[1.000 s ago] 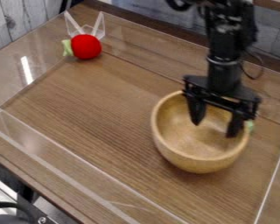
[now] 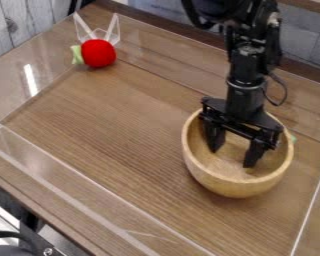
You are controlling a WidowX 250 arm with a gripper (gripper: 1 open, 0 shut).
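My gripper [image 2: 239,135], black, hangs from the top right down over a large tan bowl [image 2: 236,175]. Its lower parts are inside the bowl, reaching toward the back and right of its interior. I see no object held; the fingertips are small and dark, hard to make out.
A red ball-like toy [image 2: 99,55] with pale ear-like pieces and a green bit sits at the upper left. A small pale green item peeks out at the bowl's right edge. The left and front of the wooden table [image 2: 83,160] are clear.
The arm has shifted slightly over the bowl and its shape looks more upright. The bowl sits a little differently, slightly farther right than a second ago.
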